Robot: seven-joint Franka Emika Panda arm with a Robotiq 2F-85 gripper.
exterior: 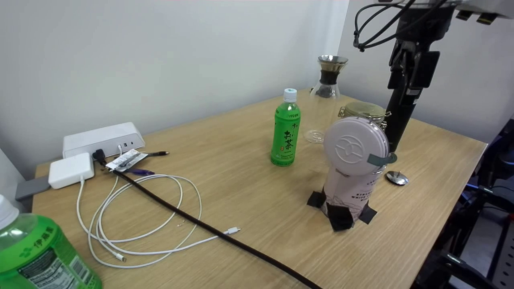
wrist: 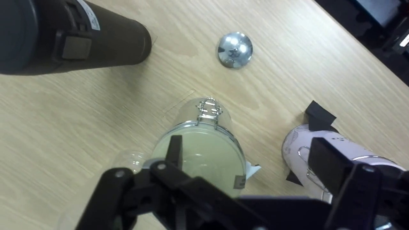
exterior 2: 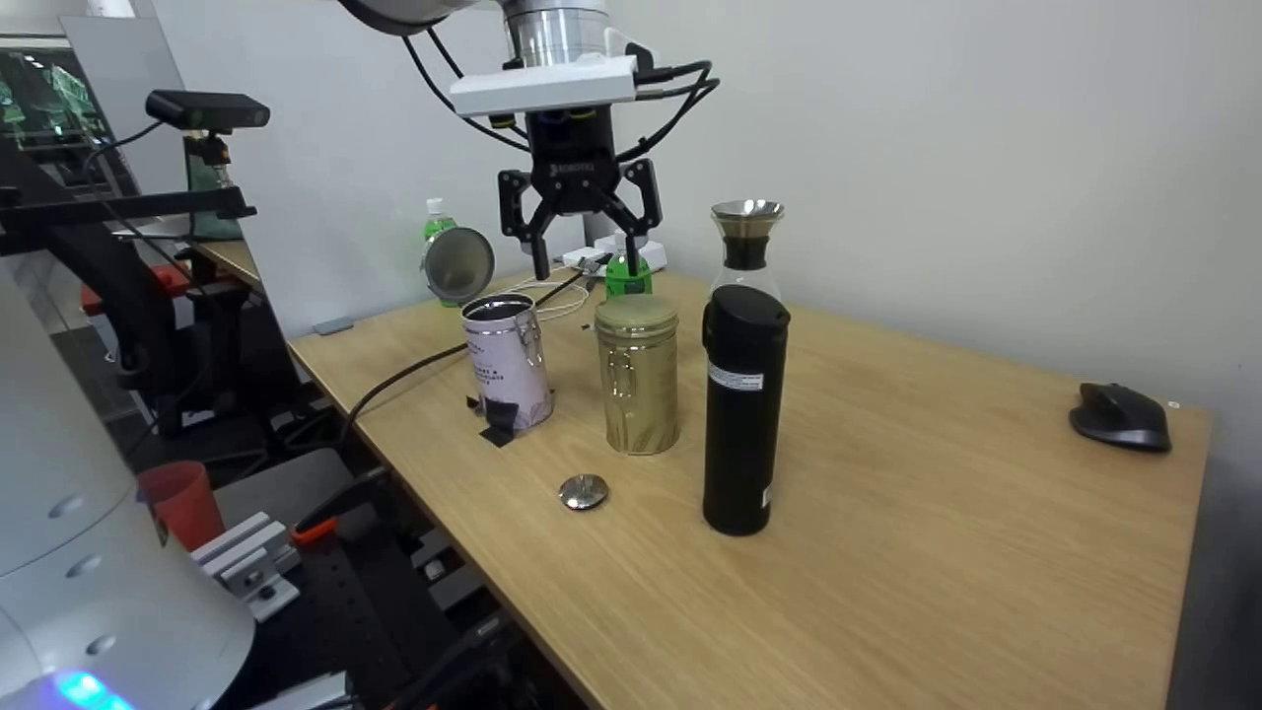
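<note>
My gripper (exterior 2: 587, 274) hangs in the air above the canisters, fingers pointing down and spread wide, with nothing held. Below it stands a clasped canister with a pale greenish lid (exterior 2: 638, 316); in the wrist view that shut lid (wrist: 207, 153) lies partly behind one finger. Beside it is the pink canister (exterior 2: 511, 367), taped to the table, its round lid (exterior: 354, 147) swung open. A small shiny metal lid with a knob (wrist: 235, 50) rests on the bare wood. The black tumbler (exterior 2: 744, 414) stands upright close to the greenish-lidded canister.
A glass carafe (exterior: 325, 98) and a green tea bottle (exterior: 286, 130) stand behind the canisters. Black and white cables (exterior: 192, 219) cross the table. A black mouse (exterior 2: 1120, 416) sits at the far end, with clear wood before it.
</note>
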